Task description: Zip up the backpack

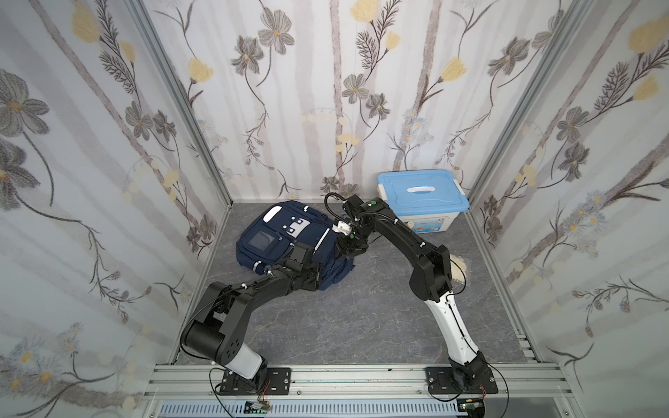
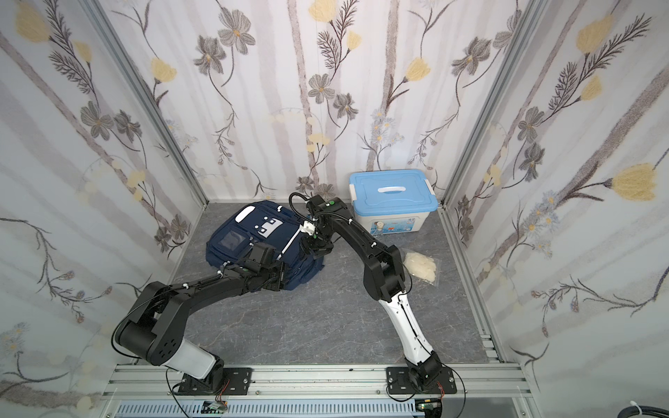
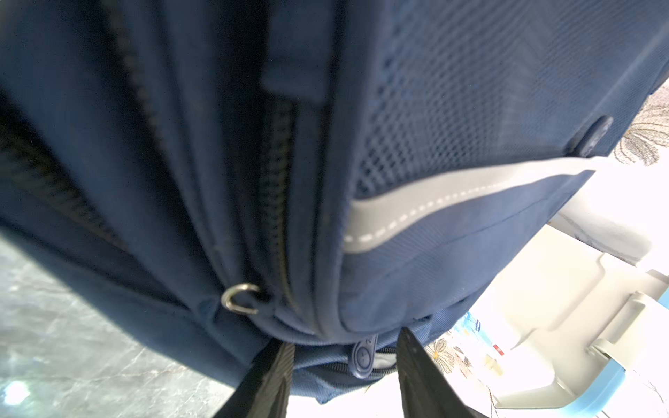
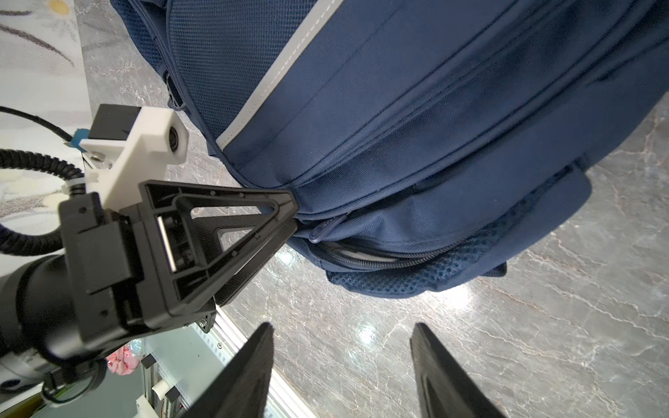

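Note:
The navy backpack [image 1: 275,230] lies at the back left. In the left wrist view, my left gripper stands open at its end, a zipper pull [image 3: 361,356] showing between the fingers; contact cannot be told. A metal ring [image 3: 237,298] is nearby. In the right wrist view, my right gripper is open above bare floor just beside the bag, with nothing between its fingers. The left gripper's tip reaches the bag's zipped edge there, beside a pull [image 4: 327,228] and a curved zipper [image 4: 376,261].
A blue-lidded box [image 2: 393,188] stands at the back right. A clear bag with pale contents [image 2: 420,268] lies right of my right arm. The front middle floor [image 2: 313,327] is clear.

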